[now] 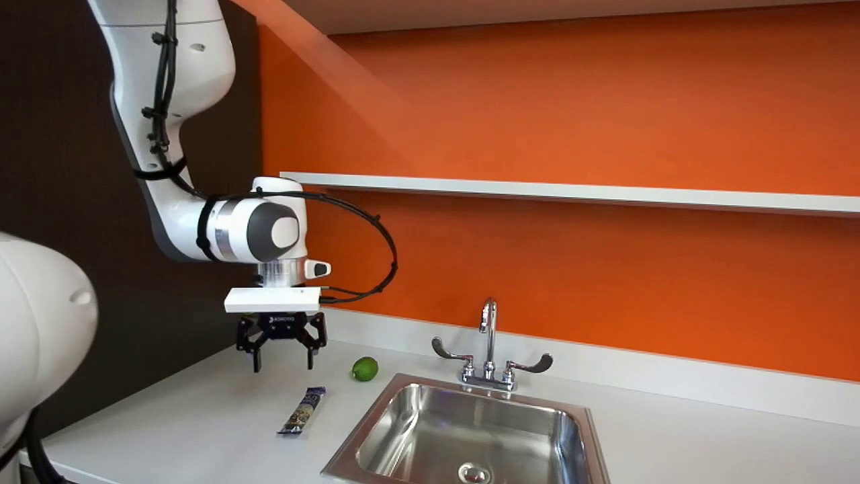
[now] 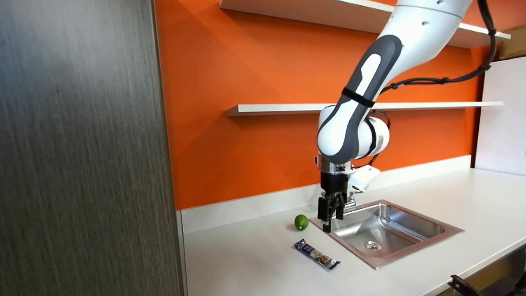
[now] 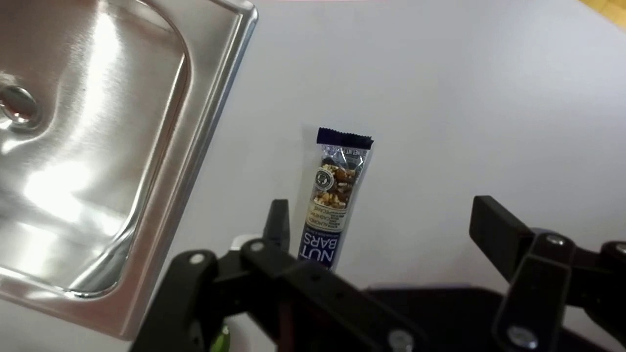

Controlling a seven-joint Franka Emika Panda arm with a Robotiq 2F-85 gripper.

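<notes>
My gripper (image 1: 283, 363) points down above the counter, open, with empty space between its fingers. A nut bar in a dark blue and clear wrapper (image 1: 302, 411) lies flat on the counter, left of the sink. In the wrist view the bar (image 3: 328, 199) stretches away from near the left finger, its lower end hidden behind the gripper. A green lime (image 1: 364, 368) rests behind the bar; in the second exterior view the lime (image 2: 301, 222) shows clear of the gripper. Only a sliver of the lime (image 3: 221, 340) peeks out at the bottom of the wrist view.
A steel sink (image 1: 376, 409) is set into the counter, with a faucet (image 1: 489, 339) and two lever handles behind it. A white shelf (image 1: 564, 190) runs along the orange wall. Left of the bar, the counter (image 1: 185, 419) is bare up to the dark side panel.
</notes>
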